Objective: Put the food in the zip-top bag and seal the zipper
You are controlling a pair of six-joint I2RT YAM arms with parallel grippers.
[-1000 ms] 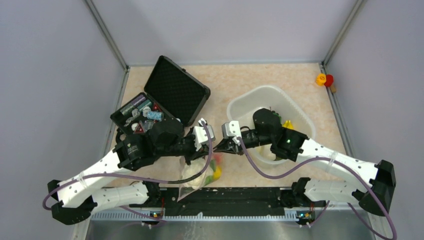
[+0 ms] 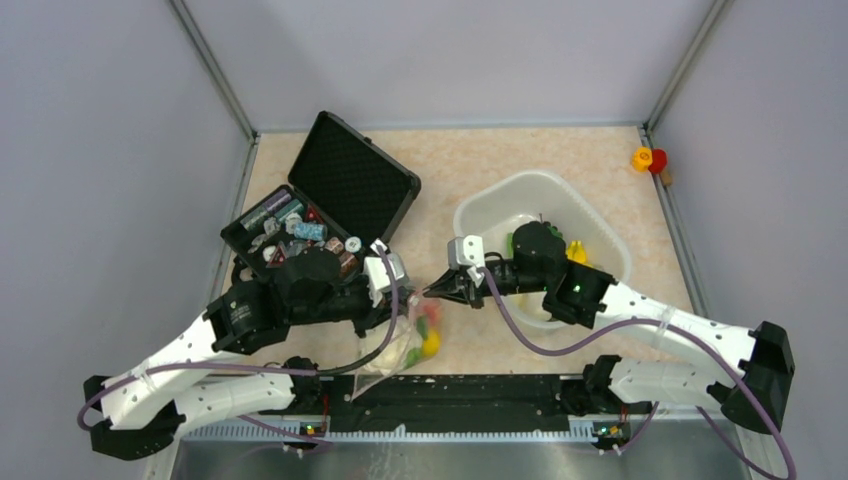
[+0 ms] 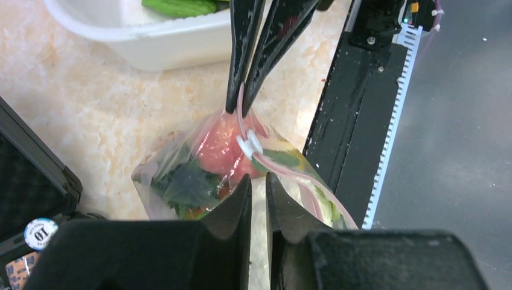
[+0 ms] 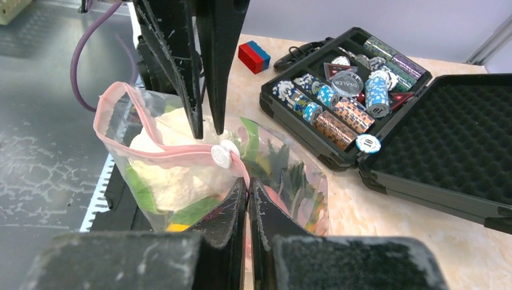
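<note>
The clear zip top bag (image 2: 395, 355) with its pink zipper strip holds food: a pale lump (image 4: 175, 175), something red (image 3: 222, 145) and green and yellow pieces. My right gripper is shut with the bag's pink top edge between its fingertips, close to the white zipper slider (image 4: 221, 155). Slightly apart, the left gripper stands part open with a narrow gap between its fingers. In the right wrist view its tips hover just above and behind the slider, apart from it. Beyond the slider, the bag's mouth gapes towards the front.
A white bin (image 2: 615, 235) with more food stands under the right arm. The open black case (image 2: 355, 185) of poker chips lies at the back left. A red and blue block (image 4: 253, 57) sits near the case. Free table lies between case and bin.
My left gripper has drawn back to the left, away from the right gripper. The right gripper and the bag's top edge have shifted slightly left.
</note>
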